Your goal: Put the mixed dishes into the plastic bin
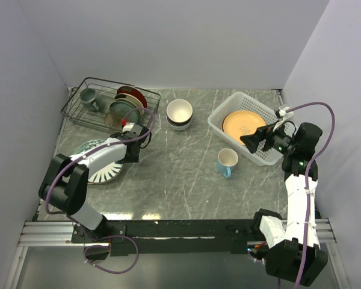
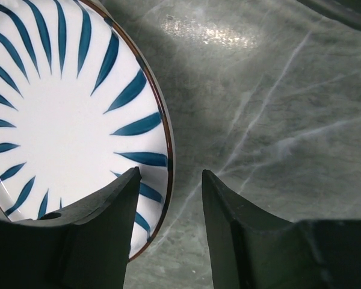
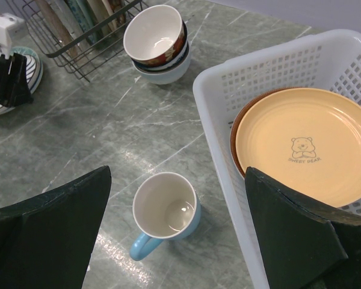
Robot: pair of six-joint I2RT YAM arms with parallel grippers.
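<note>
A white plate with blue rays (image 2: 60, 114) lies at the left of the table, my left gripper open over its right rim. My right gripper stands open at the white plastic bin (image 1: 219, 108), which holds orange plates (image 1: 243, 124). A blue mug (image 1: 226, 162) stands just left of the bin; stacked bowls (image 1: 179, 111) sit at the back middle.
A wire rack (image 1: 78, 118) at the back left holds a grey-green mug (image 1: 89, 98) and several upright plates (image 1: 131, 96). The front middle of the table is clear.
</note>
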